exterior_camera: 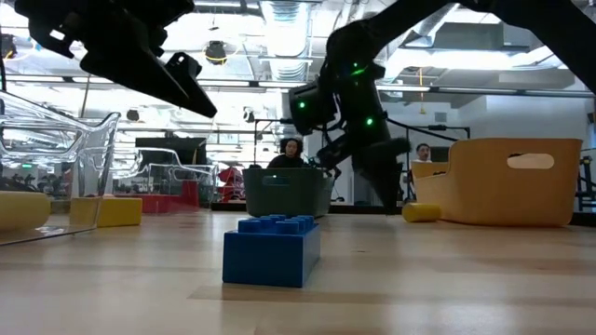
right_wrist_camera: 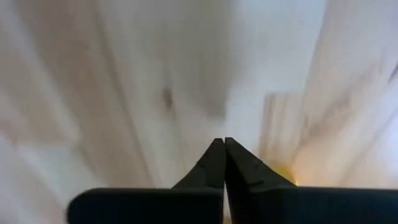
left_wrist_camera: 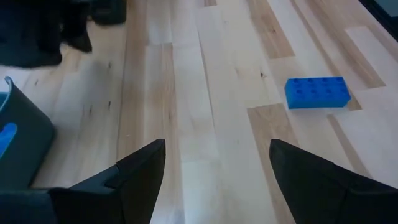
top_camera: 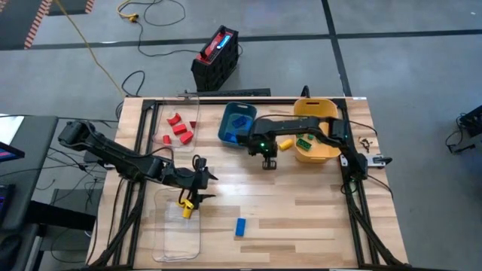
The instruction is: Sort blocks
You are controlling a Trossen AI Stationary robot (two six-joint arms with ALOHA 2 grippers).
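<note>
A yellow block (top_camera: pixel 285 144) lies on the table between the blue bin (top_camera: pixel 236 114) and the orange bin (top_camera: pixel 316 108). Left of that block, my right gripper (top_camera: pixel 269 162) is over bare wood; in the right wrist view its fingertips (right_wrist_camera: pixel 217 155) meet with nothing between them. A blue block (top_camera: pixel 240 226) rests alone on the front part of the table. My left gripper (top_camera: pixel 213 187) stands open and empty, with bare wood between its fingers in the left wrist view. Yellow blocks (top_camera: pixel 187 209) are at the front clear bin (top_camera: pixel 177 245), partly under the left gripper.
Red blocks (top_camera: pixel 179 129) lie in the back clear bin (top_camera: pixel 167 141), and green blocks (top_camera: pixel 303 144) in the orange bin. Blue blocks show in the blue bin. Most of the table's centre and front right is free.
</note>
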